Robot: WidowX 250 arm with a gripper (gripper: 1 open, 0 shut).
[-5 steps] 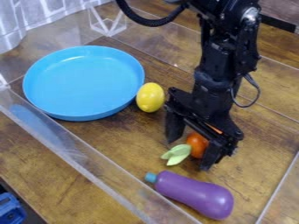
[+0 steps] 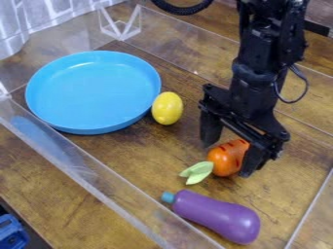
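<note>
My black gripper stands open over an orange toy carrot with light green leaves, its fingers on either side of and just above it. Just below lies a purple toy eggplant. A yellow lemon-like toy rests to the upper left of the gripper, beside a blue plate.
A clear plastic wall runs diagonally along the lower left of the wooden surface. A blue object sits at the bottom left corner. There is bare wood to the right of the gripper and above the plate.
My gripper has shifted a little to the right and up, showing more of the carrot. The toys and plate look to be in much the same places.
</note>
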